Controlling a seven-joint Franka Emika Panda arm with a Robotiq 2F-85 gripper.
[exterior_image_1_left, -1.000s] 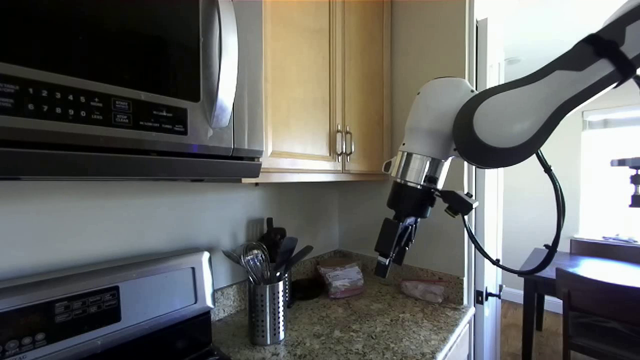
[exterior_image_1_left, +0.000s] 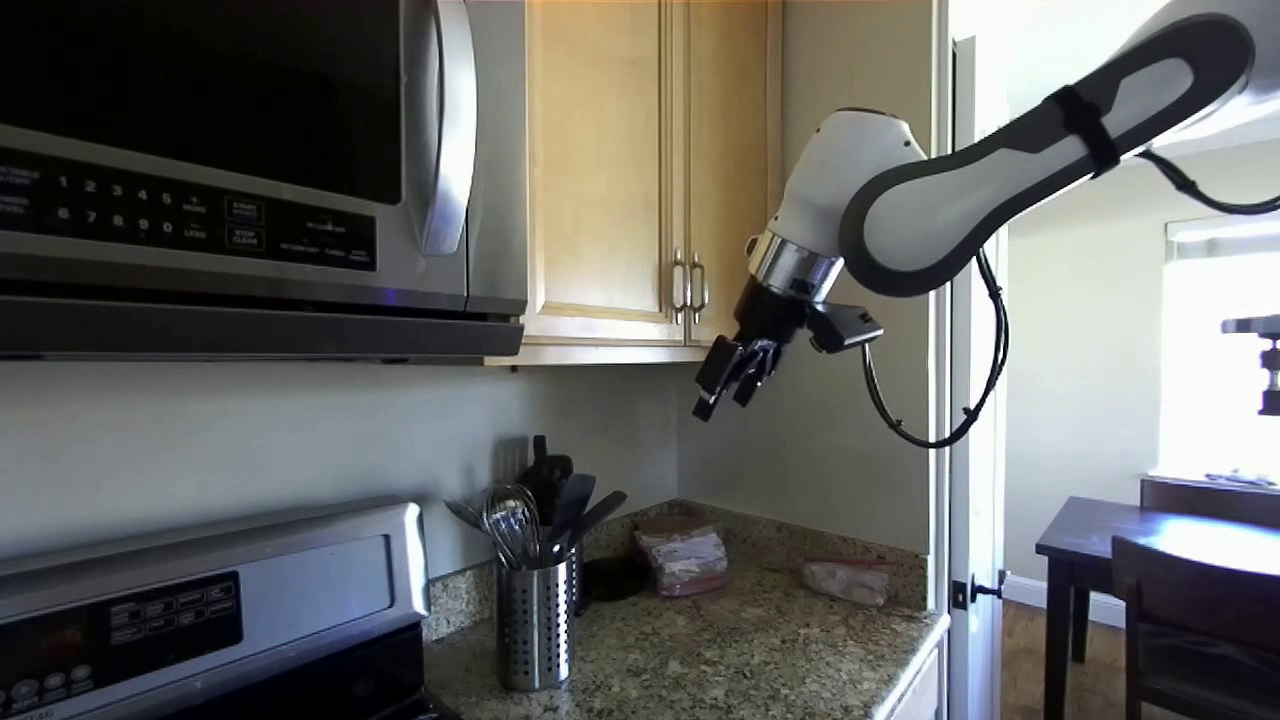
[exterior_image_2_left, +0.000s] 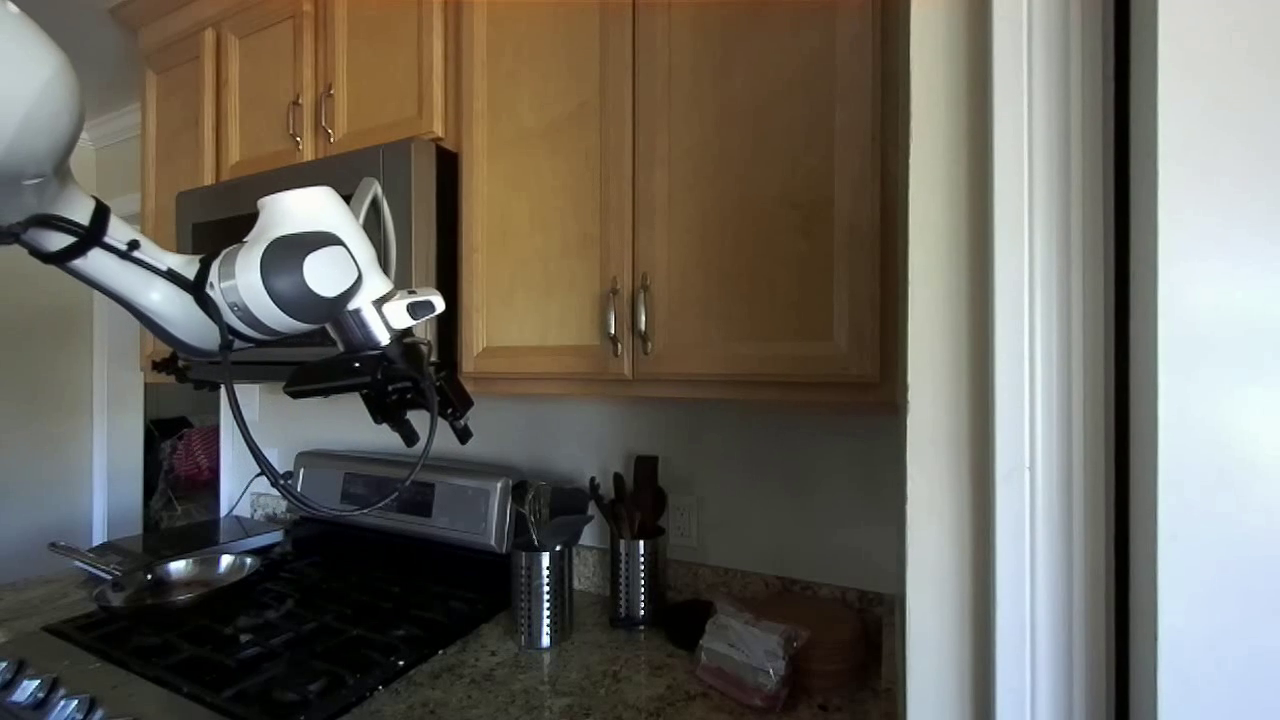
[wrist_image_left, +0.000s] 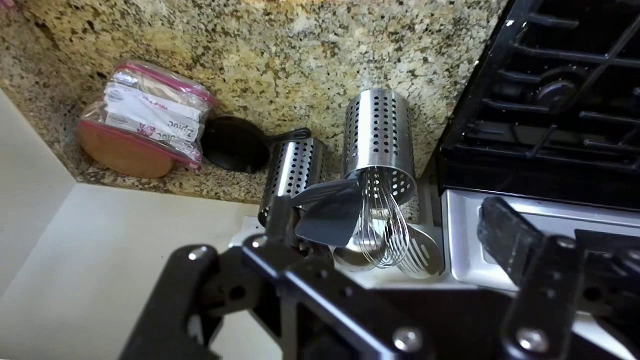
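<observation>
My gripper (exterior_image_1_left: 723, 400) hangs in the air, tilted down, just below the level of the wall cabinet's bottom edge. Its two fingers are spread wide with nothing held between them, as the wrist view also shows. Below it on the counter stands a perforated steel canister (exterior_image_1_left: 535, 630) with a whisk (wrist_image_left: 384, 231) and a dark spatula (wrist_image_left: 333, 211) sticking out. A second steel canister (exterior_image_2_left: 636, 582) holds more dark utensils. In the wrist view the whisk lies between the finger directions but is well apart from them.
A bagged loaf (wrist_image_left: 150, 111) and a small black pan (wrist_image_left: 235, 144) lie by the back wall. The stove (exterior_image_2_left: 300, 636) carries a steel frying pan (exterior_image_2_left: 186, 578). The microwave (exterior_image_1_left: 240, 144) and wooden cabinets (exterior_image_1_left: 606, 168) bound the space above. Open counter (exterior_image_1_left: 732, 648) lies in front.
In exterior view 1 the arm has risen and moved left, farther from the counter. The gripper has tilted more toward the left. The counter objects stand where they were.
</observation>
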